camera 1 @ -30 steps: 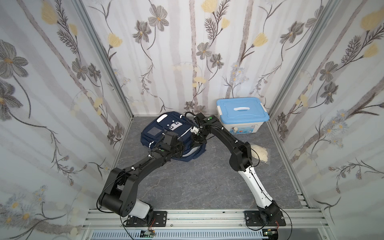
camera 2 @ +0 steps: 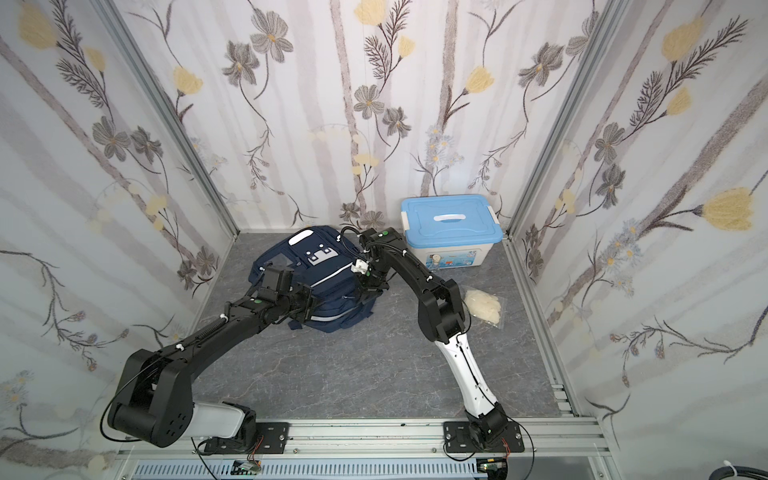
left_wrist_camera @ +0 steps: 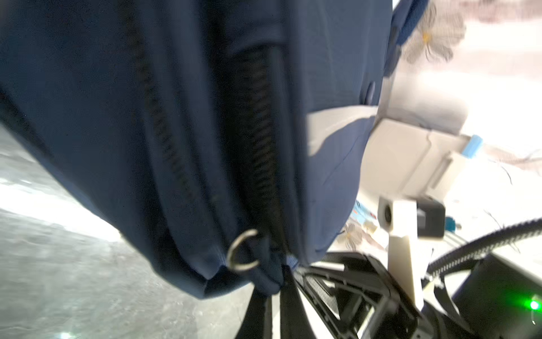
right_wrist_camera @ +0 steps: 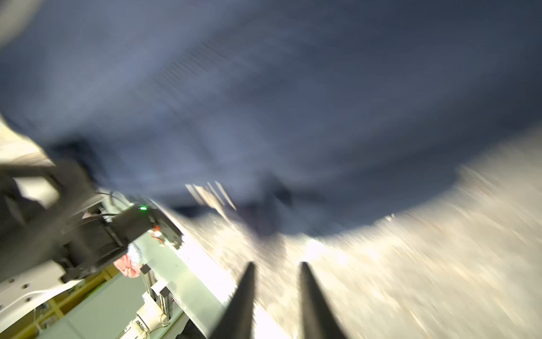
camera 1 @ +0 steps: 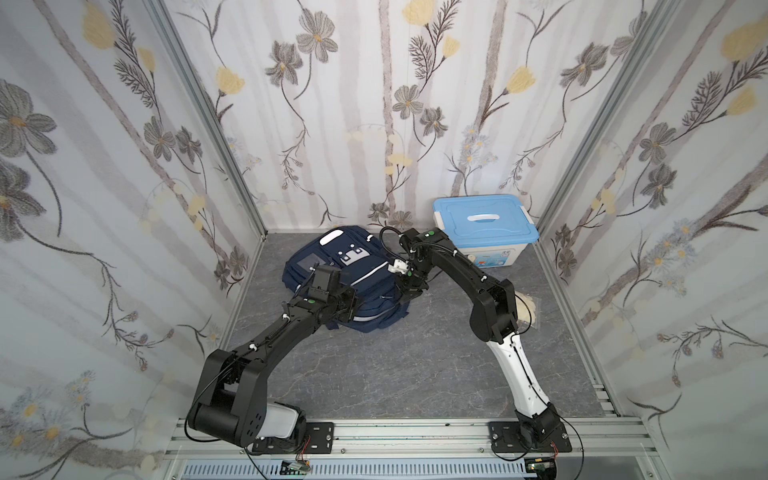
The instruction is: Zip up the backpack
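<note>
The navy backpack (camera 1: 344, 244) lies on the grey floor at centre-left. My left gripper is at its lower front; in the left wrist view it is shut at a dark fabric tab beside a metal ring (left_wrist_camera: 237, 248) and zipper (left_wrist_camera: 257, 124). Whether the tab is between the fingers is unclear. My right gripper is by the bag's right side, fingers part open with nothing seen between them; that wrist view is blurred.
A lidded storage box (camera 1: 484, 220) stands at the back right. A bag of pale material (camera 2: 484, 308) lies below it, partly behind the right arm. Grey floor is clear at the front centre.
My left gripper has moved slightly left and down in the top left view. My right gripper and arm have shifted right. The backpack has shifted a little.
</note>
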